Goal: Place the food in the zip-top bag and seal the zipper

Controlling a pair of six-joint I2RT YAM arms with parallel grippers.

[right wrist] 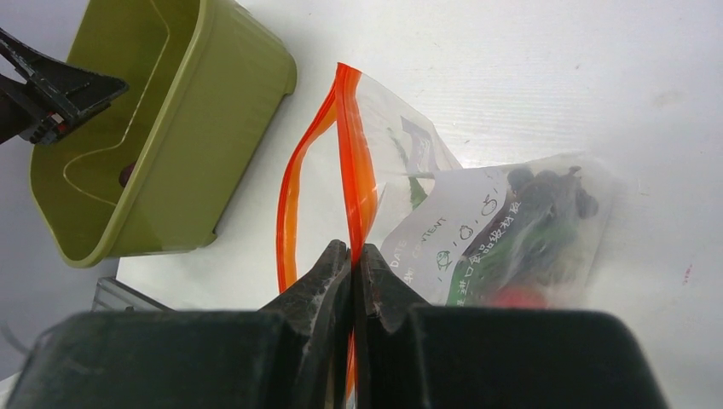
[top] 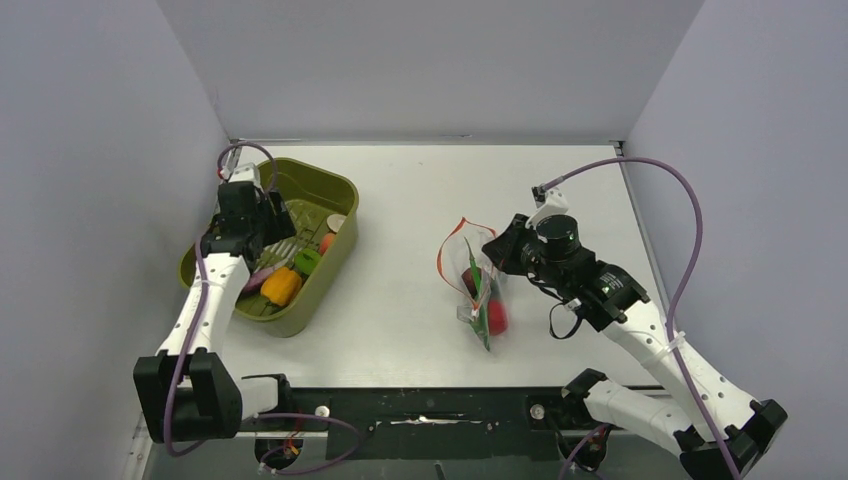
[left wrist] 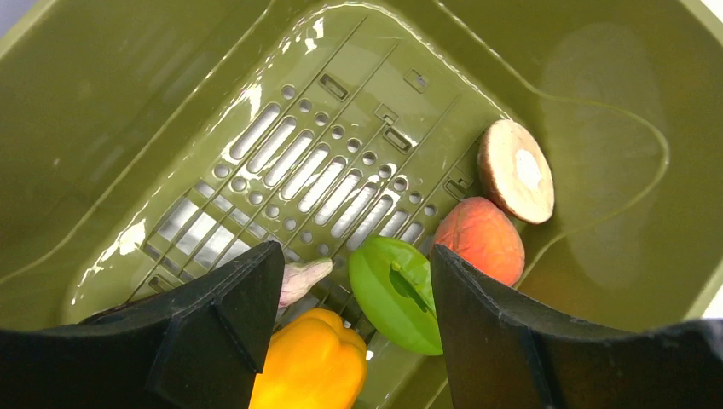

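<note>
Over the green basket [top: 334,270] hangs my left gripper, open, its spread fingers above the food. Below it in the left wrist view lie a yellow pepper [left wrist: 314,366], a green pepper [left wrist: 388,294], a peach [left wrist: 482,239], a cut mushroom [left wrist: 517,170] and a pale purple piece [left wrist: 300,281], partly hidden by a finger. The clear zip bag [top: 462,290] holds red and green food. My right gripper is shut on the bag's orange zipper edge [right wrist: 354,145]; the bag's mouth gapes open and its printed body stretches right.
Bare white table [top: 400,230] lies between the basket and the bag. The basket's walls rise around the food. Grey walls stand at both sides and the back.
</note>
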